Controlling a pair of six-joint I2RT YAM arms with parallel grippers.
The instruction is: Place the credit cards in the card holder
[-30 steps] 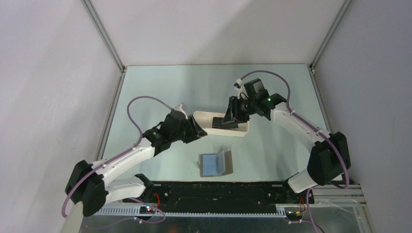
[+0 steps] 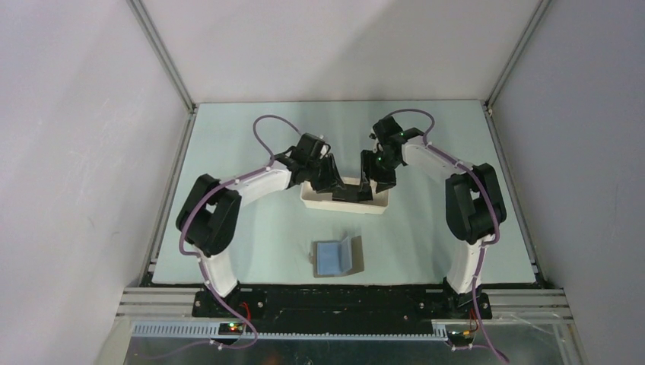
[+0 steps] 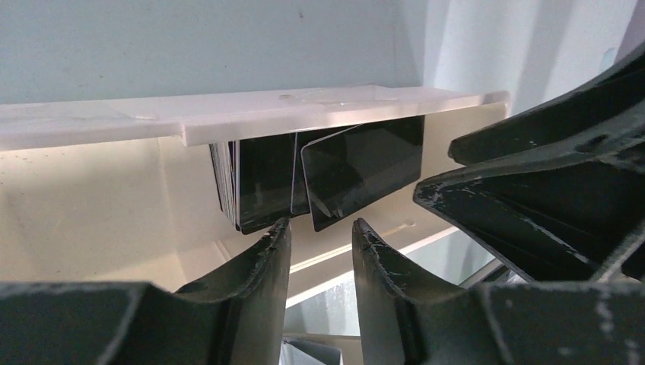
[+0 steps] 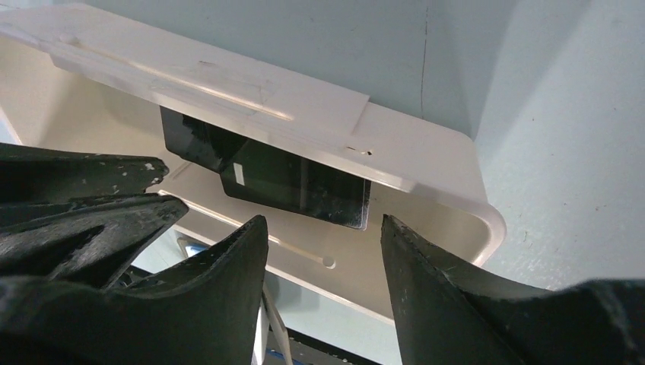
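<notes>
Several black credit cards (image 3: 369, 167) lean on edge inside a white box; the foremost one tilts against the others. In the right wrist view the cards (image 4: 293, 182) stand below the box's rim. My left gripper is part open above the box's left half, its fingertips short of the cards with nothing between them. Over the right half, my right gripper stands wide open and empty. The card holder (image 2: 338, 257) lies unfolded in front of the box, grey-brown outside with a blue-grey pocket.
The white box (image 2: 319, 204) sits mid-table, both arms reaching over it. Fingers of the other arm (image 3: 532, 163) crowd the left wrist view's right side, so the two grippers are close together. The table (image 2: 411, 251) is bare around the holder.
My left gripper has swung from the front left, inward and away, over the box. My right gripper has moved slightly right and lower over its end of the box. The holder stays put.
</notes>
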